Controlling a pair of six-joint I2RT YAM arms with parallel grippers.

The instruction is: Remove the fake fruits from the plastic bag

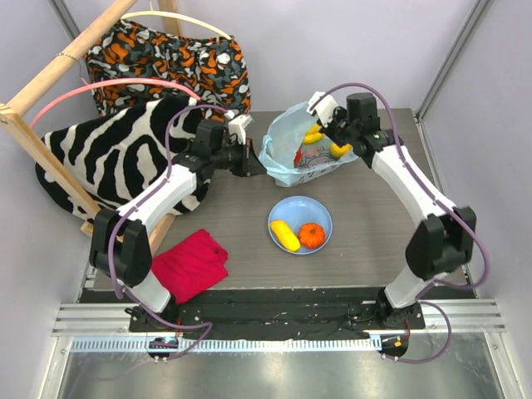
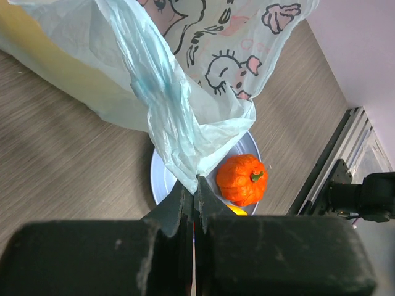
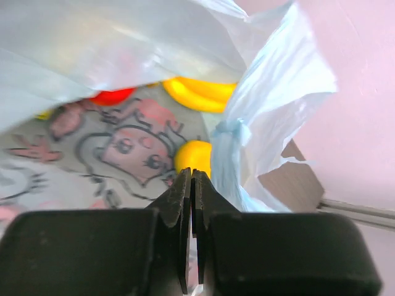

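The pale blue plastic bag (image 1: 287,133) lies wide-mouthed at the back of the table. Yellow banana-like fruit (image 1: 313,135), a yellow fruit (image 1: 339,150) and a red fruit (image 1: 298,157) show inside. At the bag's left corner, my left gripper (image 1: 259,167) is shut on the film; the left wrist view shows the gathered plastic (image 2: 185,148) running into its fingertips (image 2: 185,192). My right gripper is shut over the opening, with a bunched fold of bag (image 3: 237,139) close to its right; whatever is between its fingers cannot be made out.
In front of the bag sits a blue plate (image 1: 316,208) holding a yellow fruit (image 1: 285,235) and an orange pumpkin (image 1: 312,236). A red cloth (image 1: 191,264) lies front left. Striped and camouflage bags crowd the left; the table's right side is clear.
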